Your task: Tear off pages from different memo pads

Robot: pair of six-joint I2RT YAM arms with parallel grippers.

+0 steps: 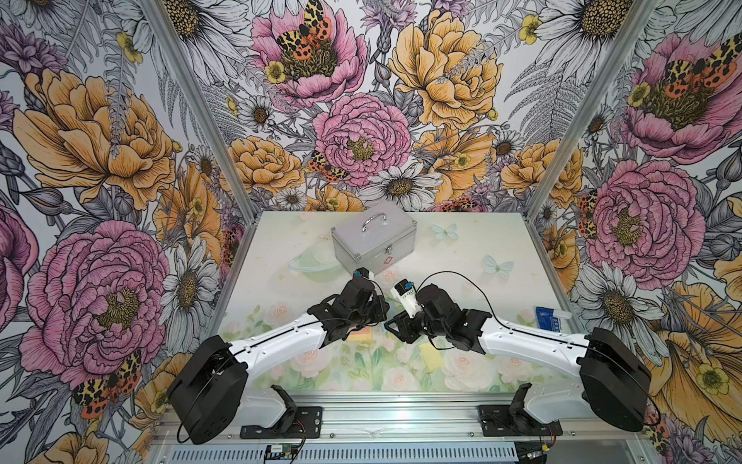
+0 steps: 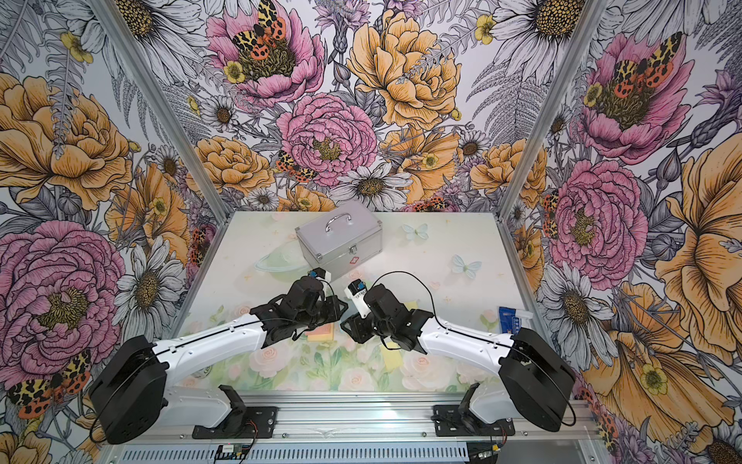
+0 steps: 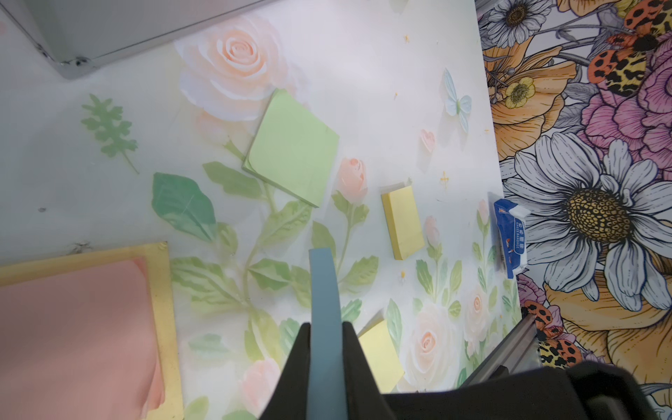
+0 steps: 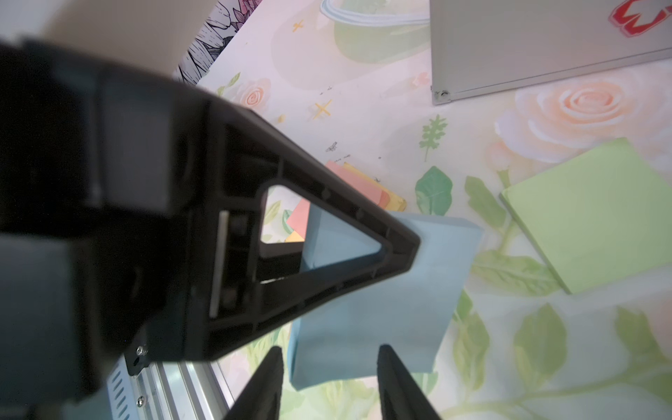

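My left gripper is shut on a light blue pad (image 4: 378,315), seen edge-on in the left wrist view and face-on in the right wrist view. My right gripper stands open close in front of this pad. On the table lie a green pad (image 3: 290,147), a small yellow pad (image 3: 402,220), another yellow pad (image 3: 378,357) partly behind the left gripper, and a pink sheet or pad on a yellow one (image 3: 70,336). Both grippers meet over the middle of the table in the top views, their tips mostly hidden.
A grey metal case (image 1: 375,236) with a handle stands at the back middle, just beyond the grippers. A blue packet (image 2: 507,320) lies at the right edge. The table (image 1: 487,239) is clear at the back right and far left.
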